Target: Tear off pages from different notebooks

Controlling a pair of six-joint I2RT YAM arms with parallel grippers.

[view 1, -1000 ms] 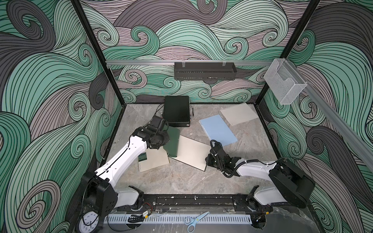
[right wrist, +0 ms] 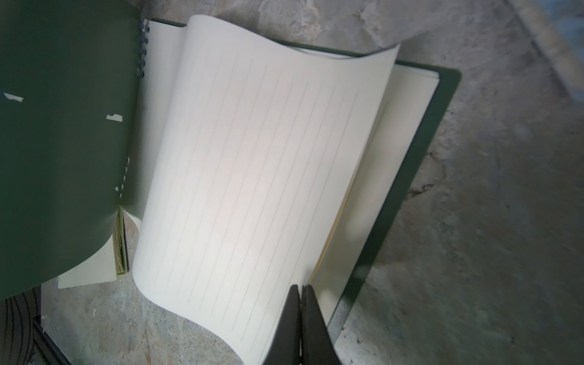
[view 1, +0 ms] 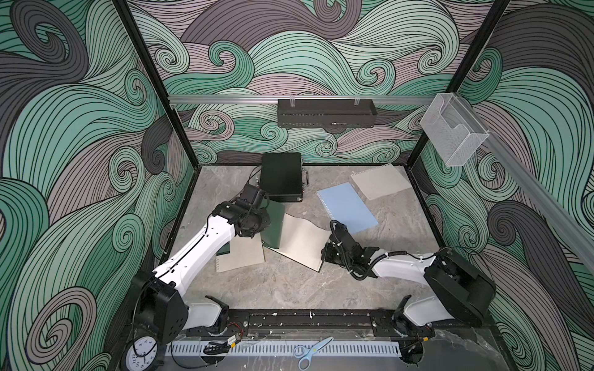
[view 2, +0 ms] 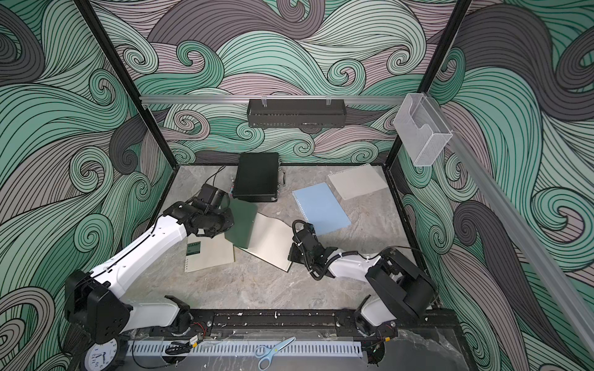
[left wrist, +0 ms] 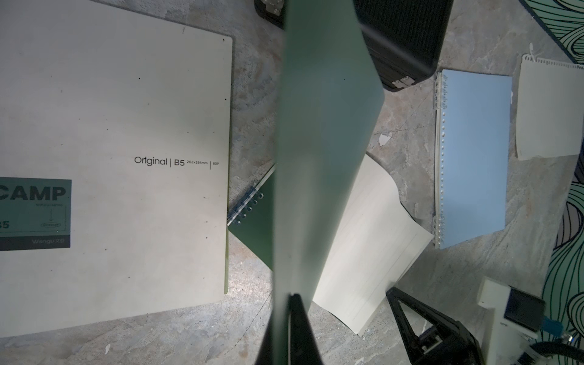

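The dark green notebook lies open in mid-table. Its green cover is raised, and my left gripper is shut on the cover's edge. A lined cream page bulges upward in a curve, its outer edge drawn in from the sheets and back cover beneath. My right gripper is shut at that page's outer edge; whether paper is pinched between its fingertips cannot be told. A cream notebook marked "Original B5" lies left of the green one. A blue spiral notebook rests farther right.
A black case stands at the back, close behind the raised cover. A pale spiral-edged sheet or pad lies at the back right. Bare tabletop stretches along the front.
My right gripper has shifted slightly left, and the page, flat before, now bows upward. The cream notebook and the green notebook have slid a little left. The left arm is nearly still.
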